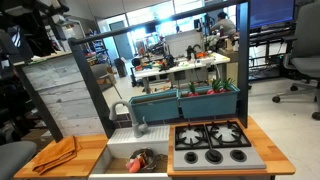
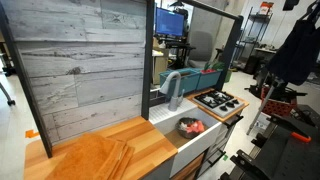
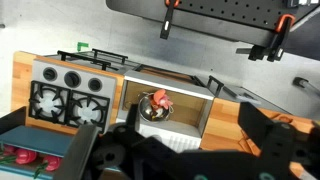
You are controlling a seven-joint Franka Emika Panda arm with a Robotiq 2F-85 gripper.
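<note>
In the wrist view my gripper stands open above the counter, its dark fingers spread left and right with nothing between them. Below lies the sink (image 3: 186,132), holding a round metal bowl (image 3: 146,106) with a reddish item (image 3: 162,100) in or on it. An orange cloth (image 2: 92,158) lies folded on the wooden counter (image 2: 150,146), left of the sink. Beyond the sink sits a stove (image 1: 214,157) with black grates and several knobs. Parts of the arm (image 1: 38,32) show high at the left of exterior view 1; its fingertips are unclear there.
A grey faucet (image 2: 172,84) rises behind the sink. Blue planters (image 1: 157,109) with red and green items line the back edge. Dark frame posts (image 1: 88,75) and a whitish plank wall (image 2: 90,70) bound the counter. Wood around the cloth is bare.
</note>
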